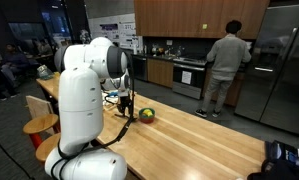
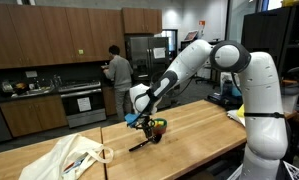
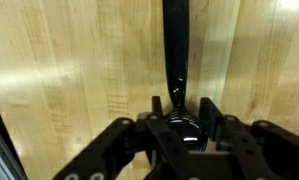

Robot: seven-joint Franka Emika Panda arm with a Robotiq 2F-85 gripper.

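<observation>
A black spoon-like utensil [image 3: 176,45] lies on the wooden table in the wrist view, its long handle running up to the top edge. Its thin neck passes between the fingers of my gripper, and part of its rounded head shows below, partly hidden by them. The fingers stand apart, with wood visible on either side of the neck. In exterior view 2 the gripper [image 2: 150,135] points down close to the tabletop, with the dark utensil [image 2: 139,146] beside it. Exterior view 1 shows the gripper [image 1: 124,108] small and partly hidden.
A bowl [image 1: 147,119] with colourful contents stands close to the gripper. White cloth [image 2: 77,158] is spread on the table's near left. Much of the table [image 1: 204,140] to the right is bare. A person [image 1: 225,70] stands at the back by the kitchen.
</observation>
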